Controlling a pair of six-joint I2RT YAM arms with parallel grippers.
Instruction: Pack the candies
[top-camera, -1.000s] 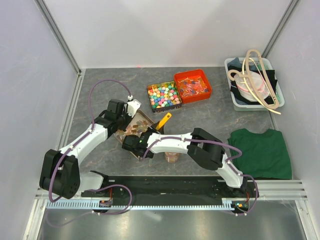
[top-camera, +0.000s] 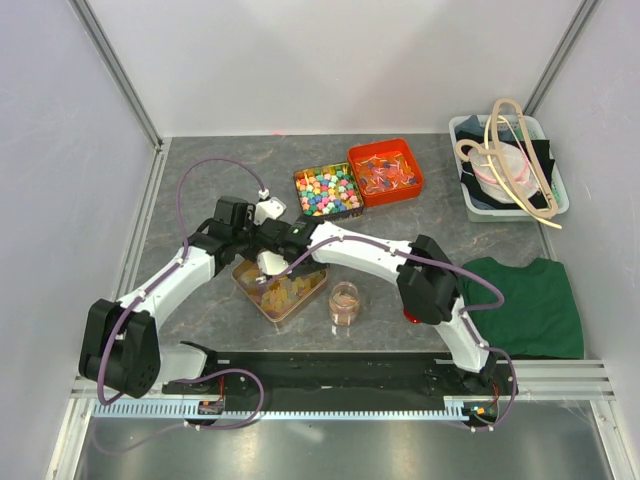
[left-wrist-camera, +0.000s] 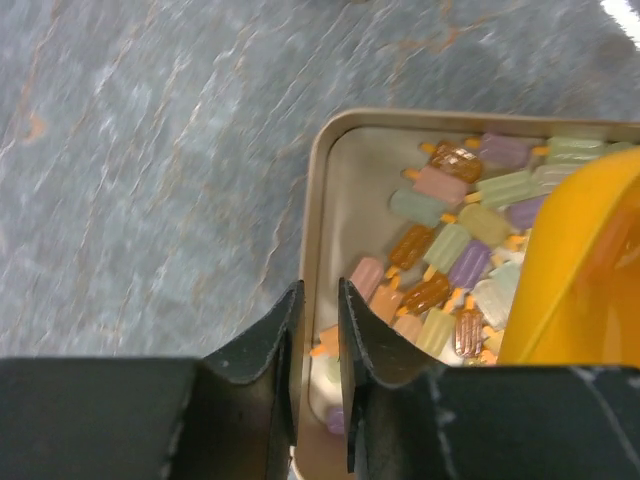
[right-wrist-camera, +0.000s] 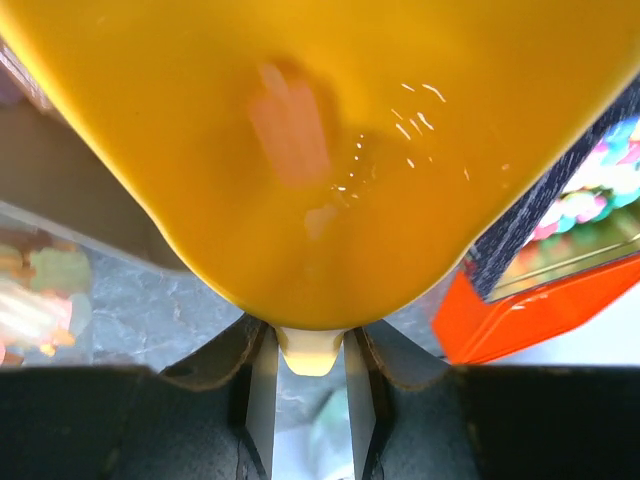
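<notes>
The tan tray (left-wrist-camera: 318, 200) holds many popsicle-shaped candies (left-wrist-camera: 465, 265) in brown, purple, green and pink. At the tray's left wall, my left gripper stands partly open with a narrow gap; the wall lines up with that gap, and whether it is pinched cannot be seen. My right gripper is shut on the narrow neck of a yellow scoop (right-wrist-camera: 430, 110). One pink candy (right-wrist-camera: 290, 125) shows in or through its bowl. In the top view both grippers crowd over the tray (top-camera: 280, 317) and the scoop is hidden.
A clear jar (top-camera: 343, 303) stands just right of the tray. Behind are a dark-sided box of colourful sweets (top-camera: 330, 188) and an orange-red box (top-camera: 402, 190). A white laundry basket (top-camera: 470, 200) and a green cloth (top-camera: 525, 305) are far right. The rear left table is clear.
My right arm has swung up and away from the front of the tray, toward its far side. The scoop's yellow handle no longer shows from above. The left arm stays nearly in place.
</notes>
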